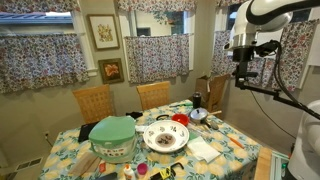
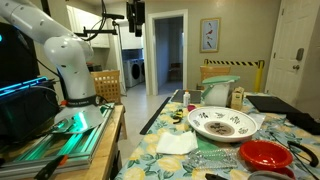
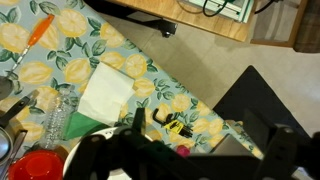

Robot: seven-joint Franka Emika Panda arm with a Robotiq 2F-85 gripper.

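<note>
My gripper point(image 1: 241, 76) hangs high above the table's right side, well clear of everything on it. In the wrist view its dark fingers point(image 3: 133, 153) stand wide apart, open, with floor, table edge and the yellow and black tool visible between them. A large white bowl point(image 1: 165, 137) with a patterned centre stands mid-table. Beside it lies a white cloth point(image 3: 105, 94). A red bowl point(image 2: 266, 154) is close to the white one. The bin with a green lid point(image 1: 112, 130) is at the left. A yellow and black tool point(image 3: 177, 125) lies near the table edge.
Pans point(image 1: 198, 115) and an orange-handled utensil point(image 3: 42, 30) lie near the cloth. A pink-topped container point(image 1: 142, 169) and small bottles stand at the front edge. Chairs point(image 1: 95, 102) back the table. The air around the gripper is free.
</note>
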